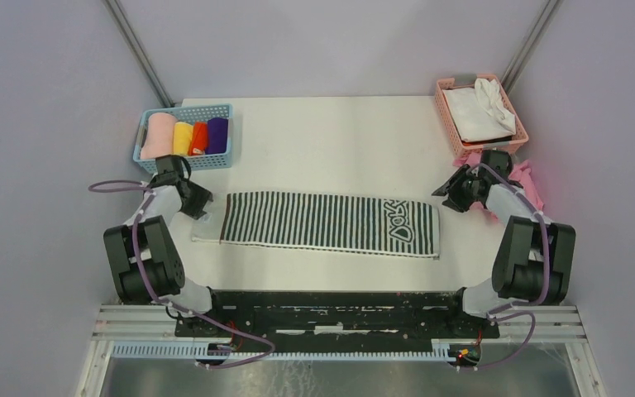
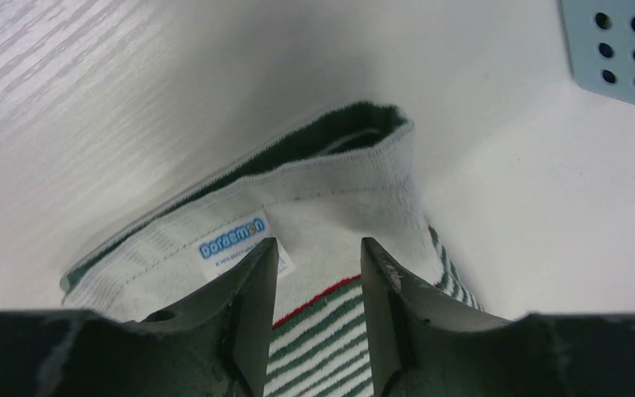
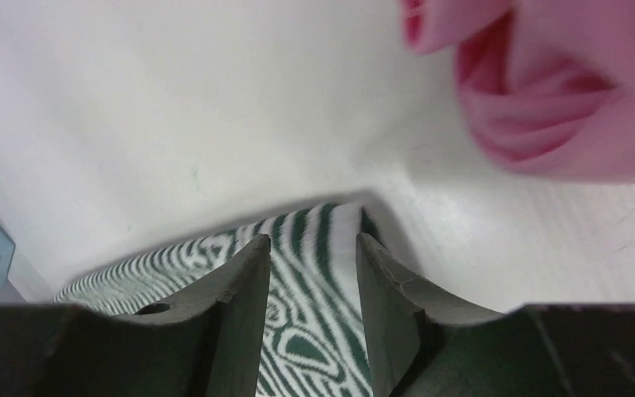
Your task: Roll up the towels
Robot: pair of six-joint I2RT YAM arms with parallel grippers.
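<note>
A long striped green-and-white towel (image 1: 314, 222) lies flat across the table, its plain white end with a Doraemon label (image 2: 236, 236) at the left. My left gripper (image 1: 200, 203) is over that end's back corner; in the left wrist view its fingertips (image 2: 372, 256) are parted above the label area, nothing visibly between them. My right gripper (image 1: 446, 192) stands open near the towel's right back corner (image 3: 339, 223), just above and beside it.
A blue basket (image 1: 223, 161) with rolled towels stands back left. A pink basket (image 1: 446, 107) with folded white cloths is back right, with pink cloth (image 3: 562, 124) below it. The back middle of the table (image 1: 331, 141) is clear.
</note>
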